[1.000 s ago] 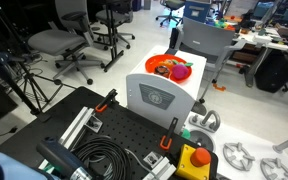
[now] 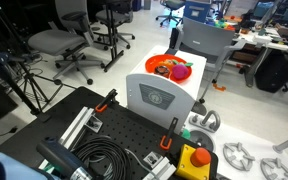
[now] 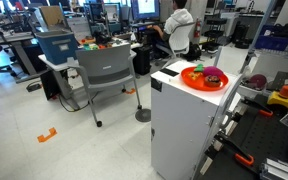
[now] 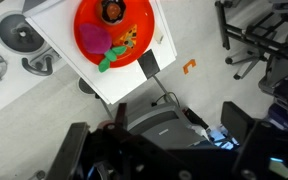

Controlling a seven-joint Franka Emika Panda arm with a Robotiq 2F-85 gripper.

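A red plate lies on a white surface in the wrist view. On it are a magenta item, a green piece, a slice with mixed toppings and a round brown item. My gripper is open, its dark fingertips wide apart at the lower edge, with nothing held between them. The plate sits off to the upper left of the fingers. Both exterior views show the same plate; I cannot make out the gripper in either.
Beside the plate, a sink and a faucet occupy the counter. Burners stand farther right in the first exterior view. A red-topped yellow button box and coiled black cable lie near the base. Chairs stand on the floor.
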